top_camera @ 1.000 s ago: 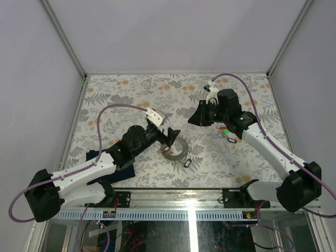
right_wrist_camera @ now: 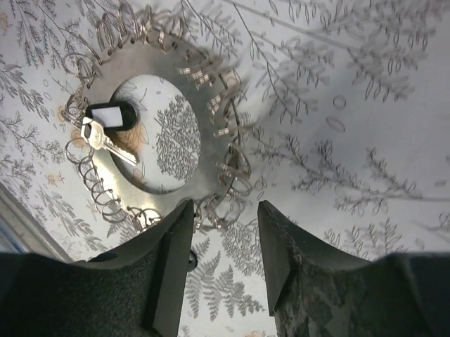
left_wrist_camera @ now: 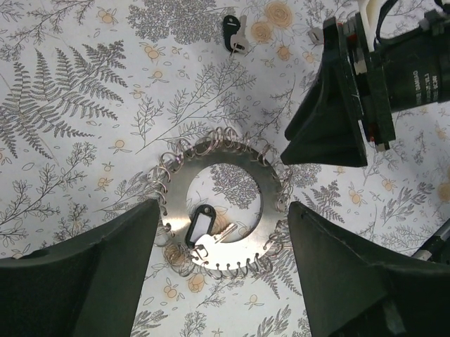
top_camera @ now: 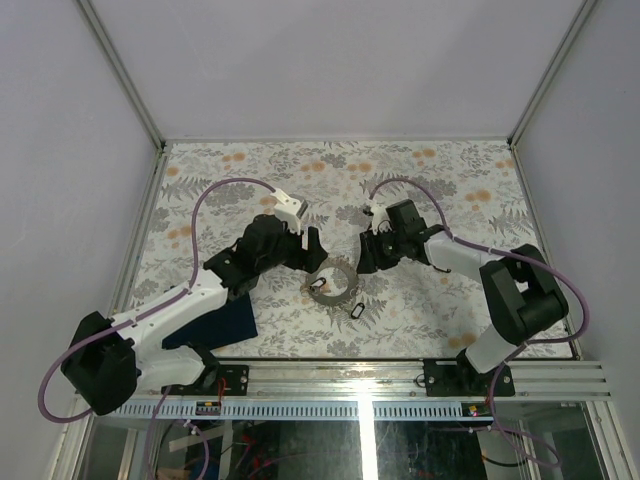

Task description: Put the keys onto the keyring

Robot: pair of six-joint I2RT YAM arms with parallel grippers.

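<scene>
The keyring, a flat metal ring [left_wrist_camera: 264, 195] edged with small wire loops, lies on the patterned cloth. On its lower left in the left wrist view rests a silver key [left_wrist_camera: 207, 247] with a black-rimmed fob [left_wrist_camera: 200, 223]. A second black-headed key [left_wrist_camera: 234, 34] lies well beyond the ring. Over the ring's left side my left gripper [top_camera: 312, 250] is part open, its fingers apart, holding nothing. My right gripper [top_camera: 370, 256] is just right of the ring, above the cloth. It is open and empty in the right wrist view, near the loops [right_wrist_camera: 235, 172].
Below the ring lies another fob [top_camera: 357, 311]. Part of one more [top_camera: 440, 268] shows beside the right arm. A dark cloth [top_camera: 225, 322] lies under the left arm. The far part of the table [top_camera: 300, 165] is clear.
My left gripper has drawn back slightly to the left. My right gripper is now lower and further left, beside the ring. The keys and ring look unmoved.
</scene>
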